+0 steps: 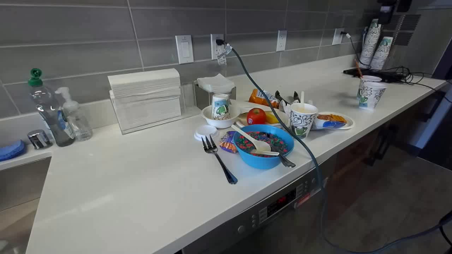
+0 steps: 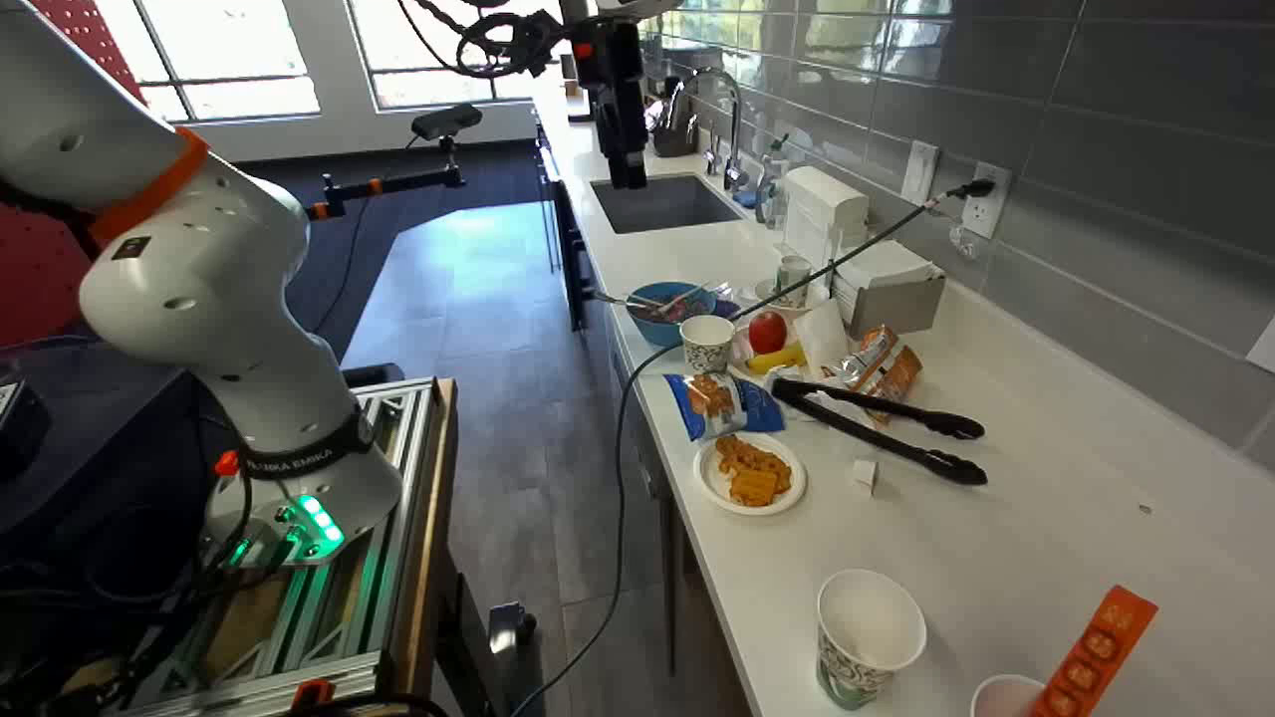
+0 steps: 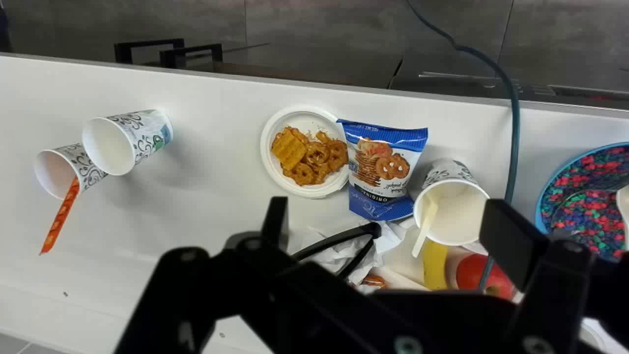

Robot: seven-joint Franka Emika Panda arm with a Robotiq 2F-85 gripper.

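Note:
In the wrist view my gripper stands open, its dark fingers wide apart and nothing gripped, high over the counter. Below it lie a blue pretzel bag [image 3: 386, 165], a white plate [image 3: 272, 171] of orange snacks, and a paper cup [image 3: 451, 212] with a pale stick in it. Black tongs [image 3: 339, 239] are partly covered by the gripper. A yellow banana [image 3: 435, 265] and a red apple [image 3: 480, 274] show between the fingers. The blue bowl [image 1: 260, 163] holds coloured bits and white utensils; a fork [image 1: 220, 160] lies beside it.
A cable [image 1: 271, 101] runs from the wall outlet across the counter and over its front edge. Two cups [image 3: 127, 141] stand close together, one with an orange strip [image 3: 61, 218]. Paper towels [image 1: 146, 99] stand against the wall. The counter by the sink [image 2: 669, 203] holds soap bottles and a blue sponge.

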